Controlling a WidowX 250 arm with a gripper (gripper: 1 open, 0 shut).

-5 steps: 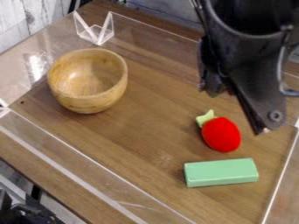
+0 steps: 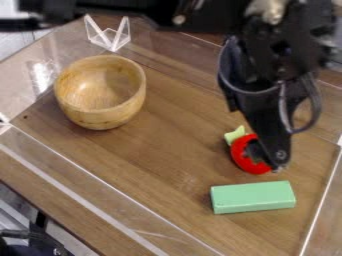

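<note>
My gripper [image 2: 270,150] is lowered over a red object [image 2: 246,161] with a light green top, on the right of the wooden table. It stands open, its fingertips around or just over the red object, which it partly hides. Whether they touch it is unclear. A mint-green block [image 2: 253,197] lies just below them, nearer the bottom edge.
A wooden bowl [image 2: 100,105] sits at the upper left, with a clear angular bracket [image 2: 110,32] behind it. The middle of the table [image 2: 154,165] is bare. Clear rails run along the left and right edges.
My gripper has moved down onto the red object and now covers part of it. The bowl and the mint-green block have not moved.
</note>
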